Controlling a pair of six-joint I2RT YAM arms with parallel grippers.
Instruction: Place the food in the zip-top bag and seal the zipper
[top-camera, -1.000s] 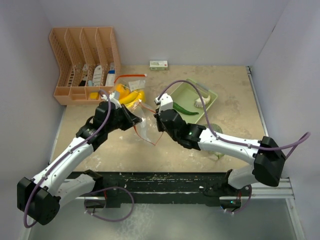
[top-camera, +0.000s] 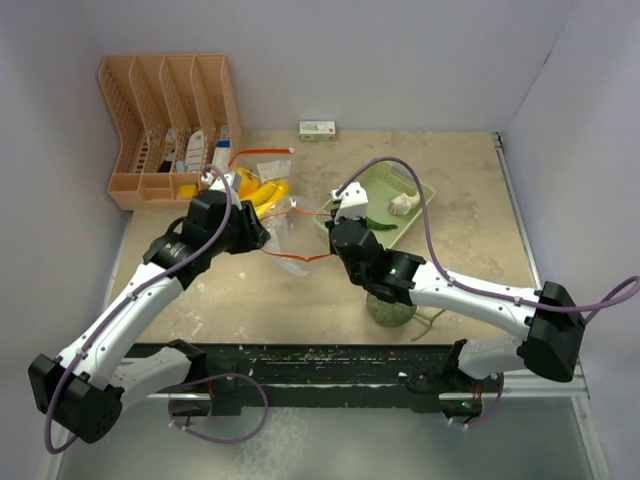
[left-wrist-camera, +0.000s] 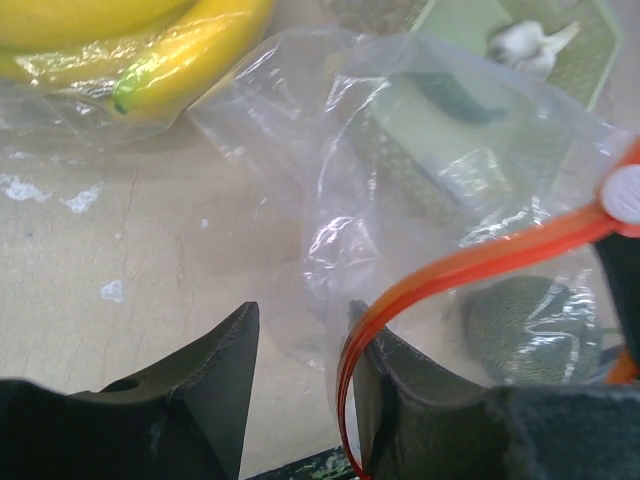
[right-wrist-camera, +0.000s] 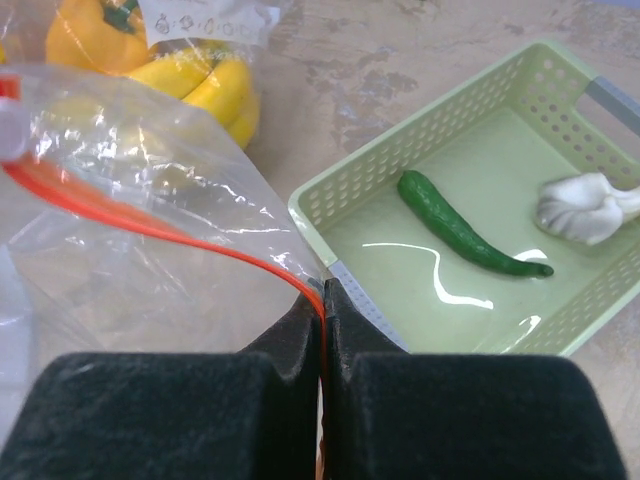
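A clear zip top bag (top-camera: 290, 238) with an orange rim is held up between my two grippers, its mouth spread. My right gripper is shut on that orange rim (right-wrist-camera: 235, 247), which runs between its fingertips. My left gripper stands open; the rim passes by its right-hand finger (left-wrist-camera: 385, 385) in the left wrist view. A green pepper (right-wrist-camera: 465, 230) and a garlic bulb (right-wrist-camera: 585, 208) lie in the pale green basket (right-wrist-camera: 345, 180). Near the table's front is a round green vegetable (top-camera: 390, 312), partly hidden by my right arm.
Another clear bag with an orange rim (top-camera: 262, 152) holds bananas (top-camera: 268, 196) and a yellow-orange pepper (right-wrist-camera: 90, 40), behind my left gripper. A tan rack (top-camera: 135, 110) stands at the back left, a small box (top-camera: 317, 130) at the back. The table's right side is clear.
My right gripper has moved right, holding the rim, and the bag's mouth has spread wider. The left gripper's fingers have parted and it has shifted slightly left.
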